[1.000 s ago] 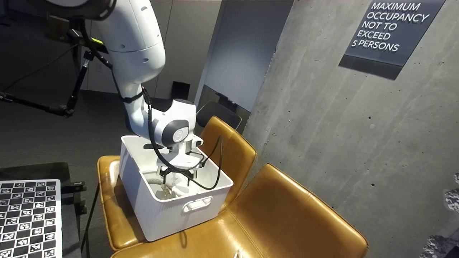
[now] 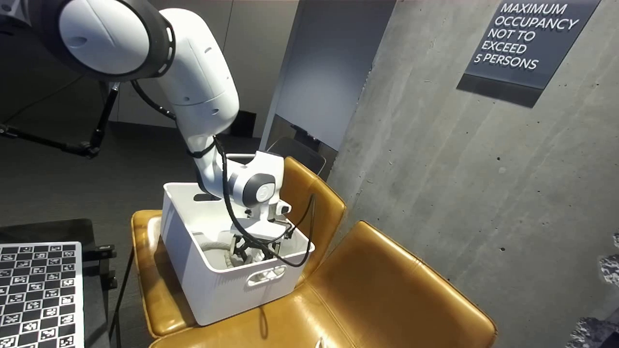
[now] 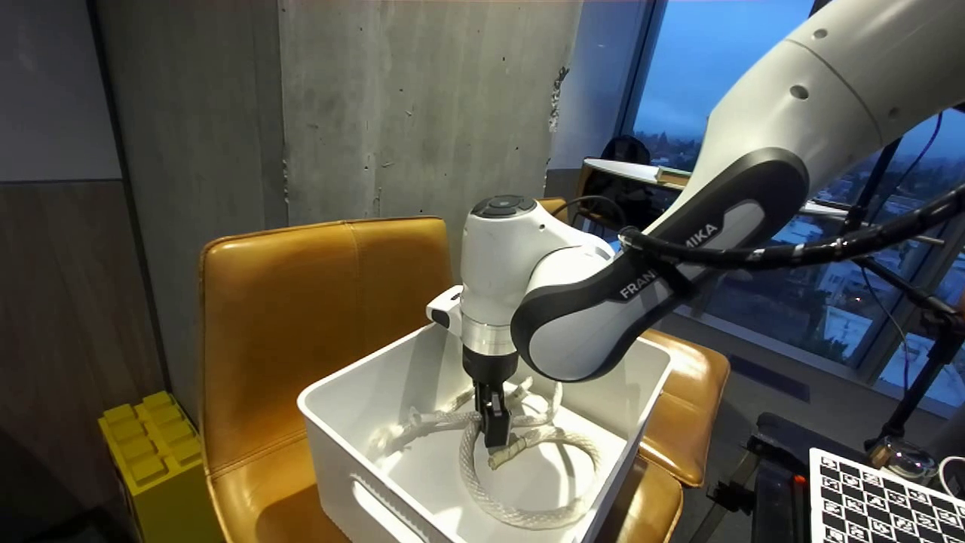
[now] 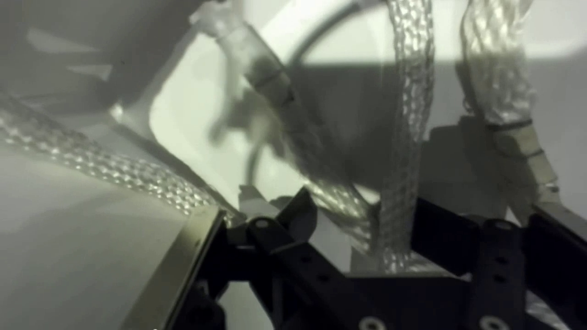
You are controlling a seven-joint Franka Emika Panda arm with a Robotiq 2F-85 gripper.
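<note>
A pale braided rope (image 3: 529,520) lies in loops inside the white bin (image 3: 624,461), its loose end (image 3: 507,452) close by my gripper (image 3: 494,436). Deep within the bin, the gripper points downward. From the wrist, its black fingers (image 4: 443,236) stand apart, with rope strands (image 4: 407,132) running down into the space between them; no grip on the rope shows. Another strand (image 4: 99,162) crosses at the left, and a taped rope end (image 4: 525,145) hangs near the right finger. The exterior views partly hide the fingertips.
The bin's walls (image 2: 185,272) surround the gripper closely. It stands on tan leather chairs (image 2: 400,278) beside a concrete wall (image 2: 493,191). A black cable (image 2: 232,214) loops off the arm over the bin's rim. A checkered board (image 2: 40,296) is at the left.
The arm has moved right and somewhat lower in exterior view 1, bringing my gripper deeper into the bin and closer to its near handle side. The bin has stayed put.
</note>
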